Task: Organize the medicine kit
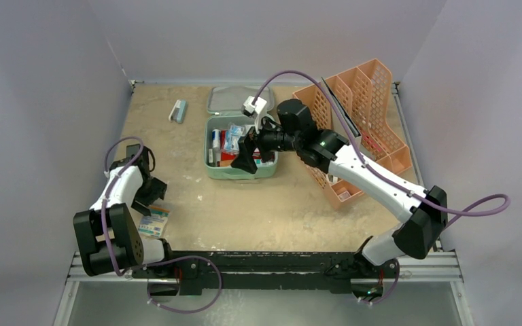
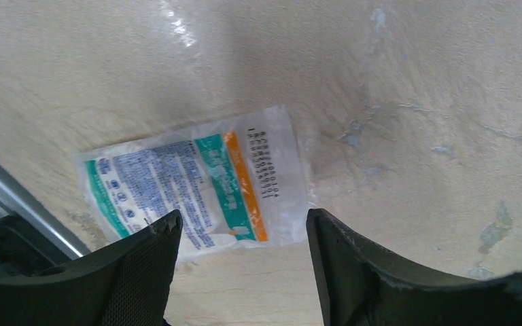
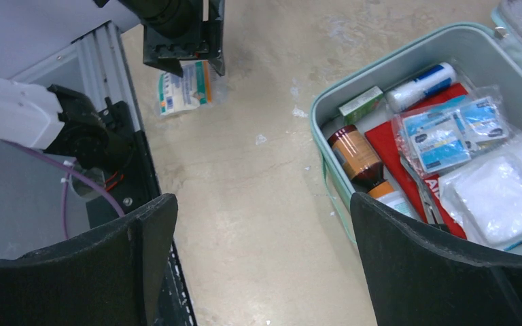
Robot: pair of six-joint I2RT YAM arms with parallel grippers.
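Observation:
A flat clear packet with teal and orange stripes (image 1: 153,222) lies on the table's near left. My left gripper (image 1: 151,197) is just above it; in the left wrist view the packet (image 2: 190,183) sits between and beyond the parted fingertips, not held. The green medicine kit (image 1: 239,173) stands open at middle back, holding bottles, a tube, a red pouch, scissors and packets, clearest in the right wrist view. My right gripper hangs over the kit, open with nothing between its fingers.
An orange slotted organizer (image 1: 380,129) fills the right side. A small pale blue-and-white object (image 1: 178,111) lies at back left. The middle front of the table (image 1: 258,217) is clear.

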